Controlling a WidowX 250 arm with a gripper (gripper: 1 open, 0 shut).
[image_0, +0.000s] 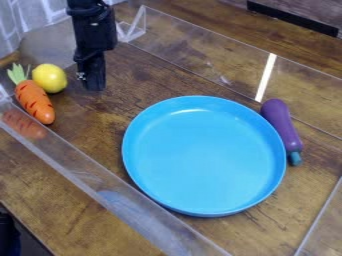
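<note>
My dark gripper (92, 76) hangs low at the upper left, just right of a yellow lemon (50, 78) and apart from it. It looks shut, with nothing visible between its fingers. An orange toy carrot (35, 102) with a green top lies left of and below the lemon. A large blue plate (203, 155) fills the middle right, and a purple eggplant (282, 130) lies beside its right edge.
Clear plastic walls border the wooden table (94, 140), one running diagonally along the lower left, others at the back and right. Bare wood lies between the gripper and the plate.
</note>
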